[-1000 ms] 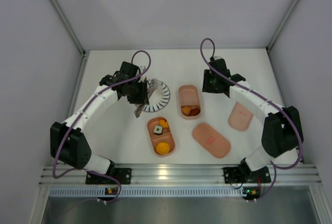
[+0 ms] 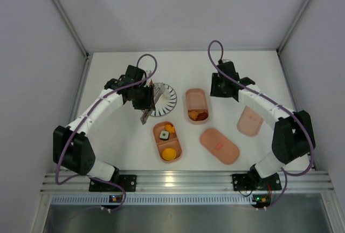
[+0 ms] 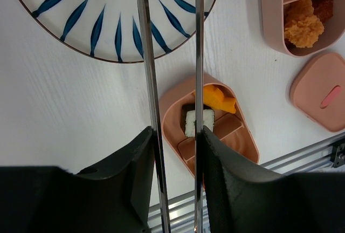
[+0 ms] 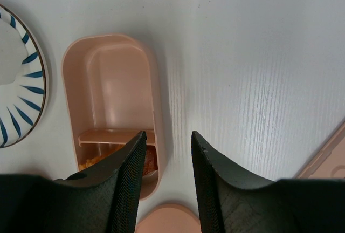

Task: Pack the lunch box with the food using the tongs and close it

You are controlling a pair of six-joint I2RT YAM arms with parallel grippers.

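Observation:
My left gripper is closed around metal tongs (image 3: 199,55), one long arm of them against each finger. The tongs stand over the blue-striped white plate (image 2: 170,103). In the top view, a pink lunch box (image 2: 160,144) in front of the plate holds a dark-wrapped white piece (image 2: 164,135), orange pieces (image 2: 170,128) and a round orange item (image 2: 169,153). A second pink box (image 2: 196,100) has fried pieces (image 2: 193,115) in its near compartment; its far one looks empty. To the right of that box, my right gripper stands open and empty.
Two flat pink lids, one (image 2: 220,146) near the front and another (image 2: 250,122) at the right, lie on the white table (image 2: 183,66). The back of the table is clear. A metal rail (image 2: 183,179) runs along the front edge.
The left gripper and its tongs have shifted only very slightly over the plate. The right arm, boxes and lids look unmoved.

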